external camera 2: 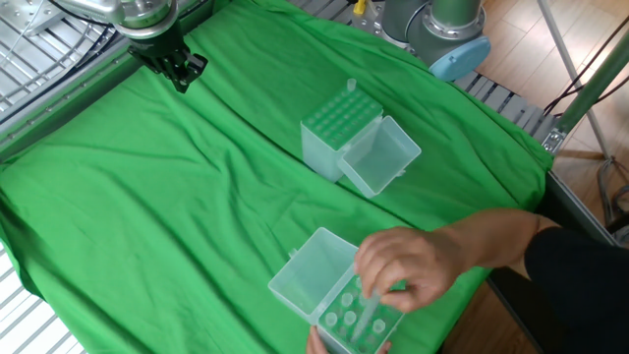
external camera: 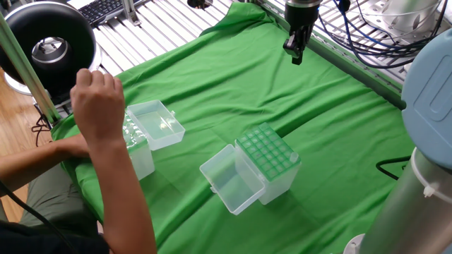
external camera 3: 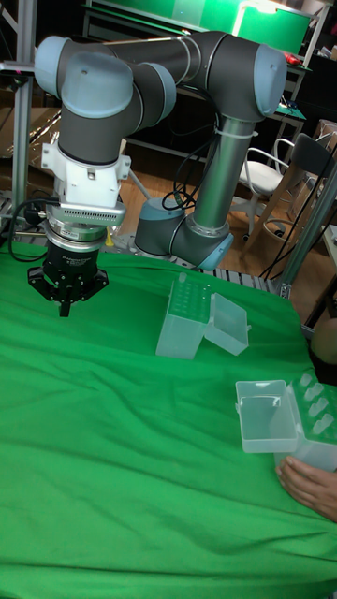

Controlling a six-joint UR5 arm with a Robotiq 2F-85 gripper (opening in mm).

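Observation:
My black gripper (external camera 3: 65,308) hangs above the cloth at the robot's side of the table, its fingers together at the middle and nothing visible between them. It is well clear of both boxes. One translucent box with a green gridded top (external camera: 268,152) stands open near the arm's base, its lid folded out to the side. A single clear tube (external camera 2: 351,86) sticks up at its corner. The second open box (external camera 2: 339,339) holds several clear tubes and stands by a person. That person's hand (external camera 2: 408,265) holds a tube (external camera 2: 367,313) over this box.
A wrinkled green cloth (external camera: 205,85) covers the table, with a wide bare stretch between gripper and boxes. The person's forearm (external camera: 116,190) reaches over the near edge. Cables (external camera: 367,53) lie beyond the cloth.

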